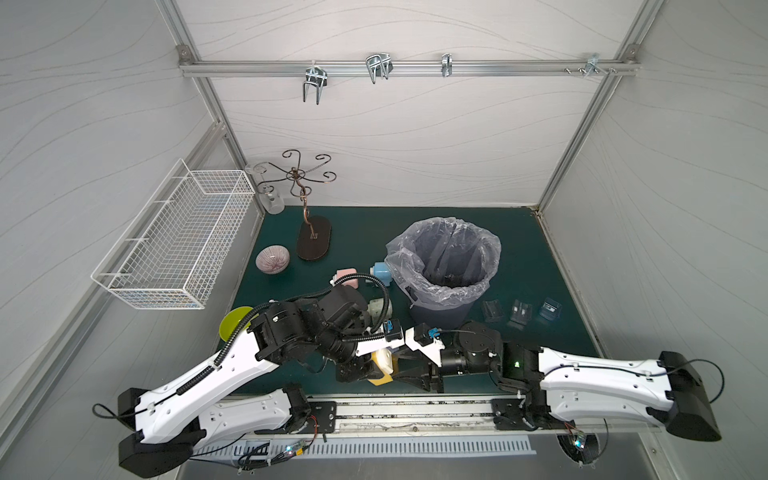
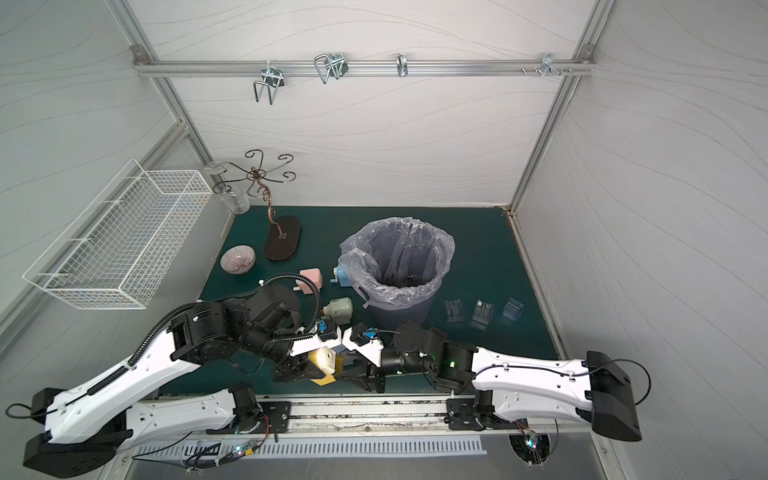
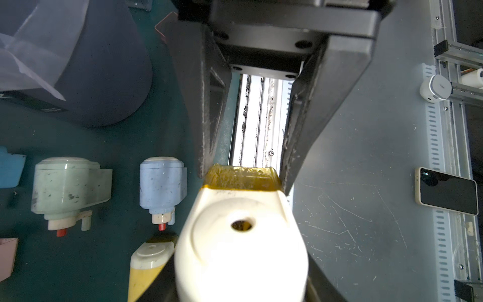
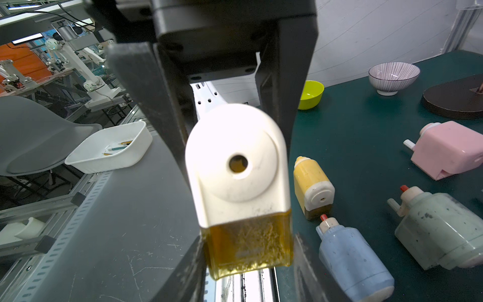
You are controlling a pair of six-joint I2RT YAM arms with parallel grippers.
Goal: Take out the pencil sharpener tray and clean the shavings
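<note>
A white-and-yellow sharpener (image 3: 240, 246) with a clear amber tray (image 3: 241, 176) is in my left gripper (image 1: 369, 366), which is shut on it at the front of the table. In the right wrist view its white face (image 4: 236, 166) points at me, with crumbs visible in the amber part. My right gripper (image 1: 409, 369) faces it, part open, its fingertips beside the tray end; whether they touch it cannot be told. Another yellow sharpener (image 4: 312, 186) lies on the table, near blue (image 4: 354, 261), green (image 4: 437, 231) and pink (image 4: 445, 148) sharpeners.
The lined bin (image 1: 444, 297) stands behind my grippers, with several clear trays (image 1: 520, 312) to its right. A bowl (image 1: 272, 258), a metal stand (image 1: 313, 240) and a green bowl (image 4: 312, 93) are on the left. A wire basket (image 1: 184, 240) hangs on the left wall.
</note>
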